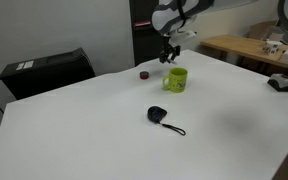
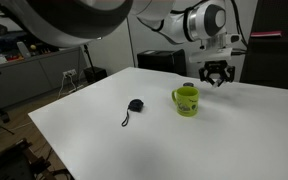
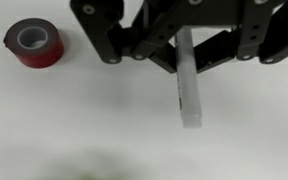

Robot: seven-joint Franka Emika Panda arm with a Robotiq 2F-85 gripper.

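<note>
In the wrist view a slim whitish marker [image 3: 189, 95] sits between the fingers of my gripper, which is shut on it. The marker's free end points toward the lower part of that view. From outside, the gripper [image 1: 168, 58] hangs near the far edge of the white table, behind the green mug [image 1: 176, 80]. The second exterior view puts the gripper [image 2: 216, 78] behind and to the right of the upright mug [image 2: 186, 100]. The marker is too small to make out clearly from outside.
A red and dark tape roll [image 3: 34, 43] lies left of the gripper in the wrist view. Nearer the table's middle lies a black object with a strap [image 1: 157, 115]. A black case [image 1: 46, 64] stands at the far left. The front of the table is clear.
</note>
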